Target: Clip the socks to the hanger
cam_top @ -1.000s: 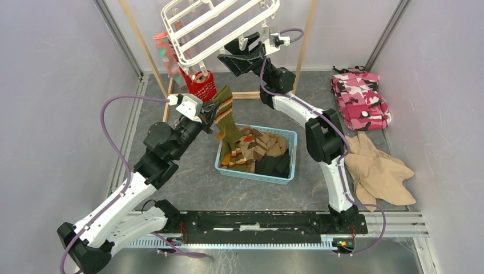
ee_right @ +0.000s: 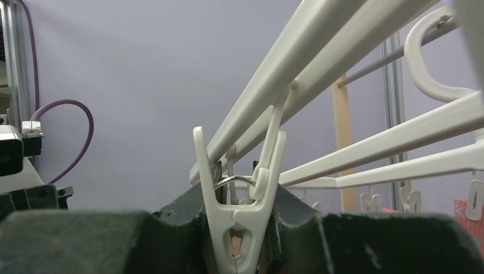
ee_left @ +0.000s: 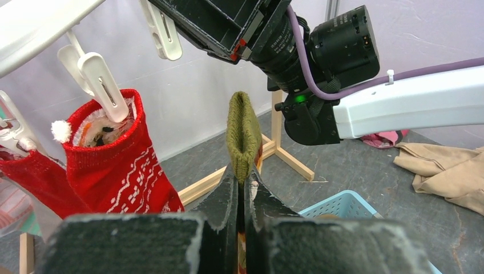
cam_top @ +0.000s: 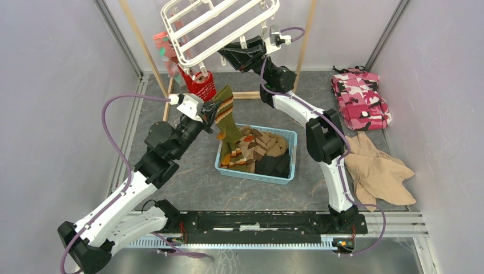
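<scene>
A white hanger (cam_top: 228,28) with clips fills the top of the top view. My right gripper is shut on a white clip (ee_right: 208,200) under a hanger bar, at its front right. My left gripper is shut on an olive striped sock (ee_left: 242,131), held upright below the hanger, beside the red socks (ee_left: 114,171) hanging from clips at the left. More socks (cam_top: 259,148) lie in the blue basket (cam_top: 251,177) beneath.
A wooden stand (cam_top: 245,96) is behind the basket. A pink camouflage bag (cam_top: 359,100) and beige cloth (cam_top: 376,171) lie on the right. The floor around the basket's front is clear.
The fingers of my right gripper at the hanger have shifted slightly, apparently closing on the clip. The left gripper and its sock have stayed still.
</scene>
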